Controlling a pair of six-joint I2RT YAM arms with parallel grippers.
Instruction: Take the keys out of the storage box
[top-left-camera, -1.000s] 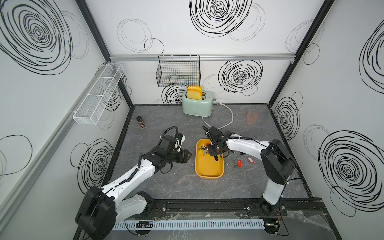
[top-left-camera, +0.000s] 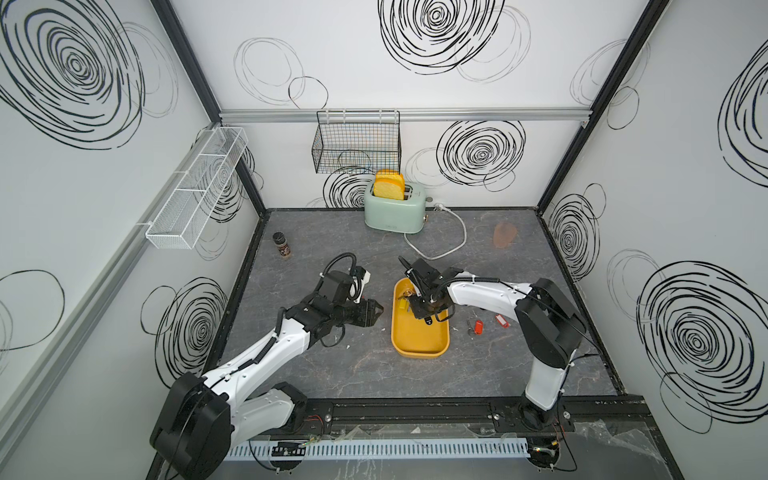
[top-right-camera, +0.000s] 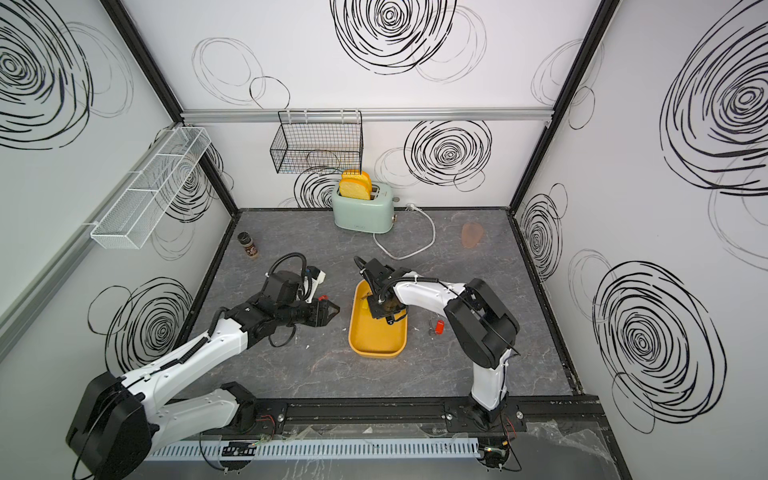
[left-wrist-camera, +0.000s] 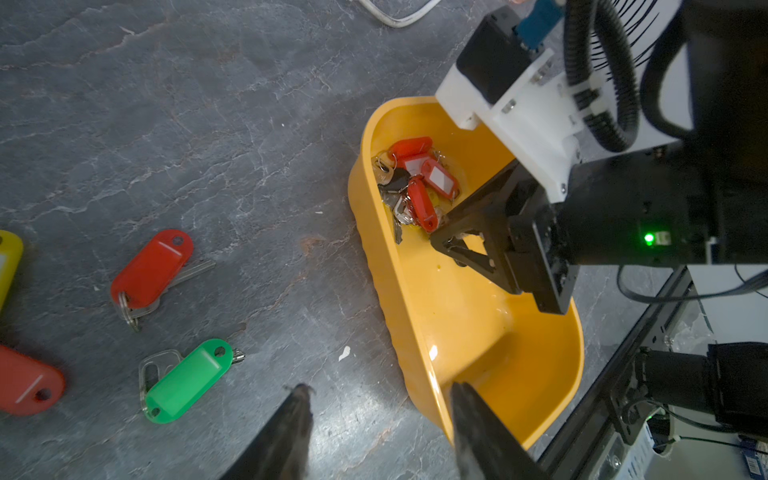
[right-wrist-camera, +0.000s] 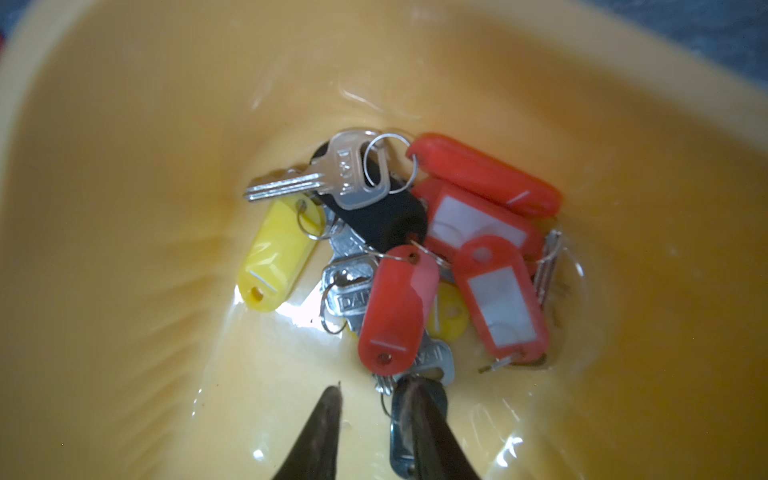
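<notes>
The yellow storage box (top-left-camera: 420, 340) holds a pile of keys (right-wrist-camera: 344, 180) with red (right-wrist-camera: 400, 304), yellow (right-wrist-camera: 276, 248) and black (right-wrist-camera: 376, 212) tags at one end. My right gripper is down inside the box, open, at the edge of the pile beside a dark tag on a key; nothing clearly sits between its fingers. My left gripper is open over the table just left of the box, empty, with loose tagged keys below, a red one (left-wrist-camera: 152, 268) and a green one (left-wrist-camera: 188, 380) among them.
A mint toaster (top-left-camera: 396, 212) with a white cord stands at the back under a wire basket (top-left-camera: 356, 148). A jar (top-left-camera: 281, 244) stands at back left. Loose tags (top-left-camera: 477, 328) lie right of the box. The front left of the table is mostly clear.
My right arm has shifted slightly within the box, and the box has moved a little. The left arm is unchanged.
</notes>
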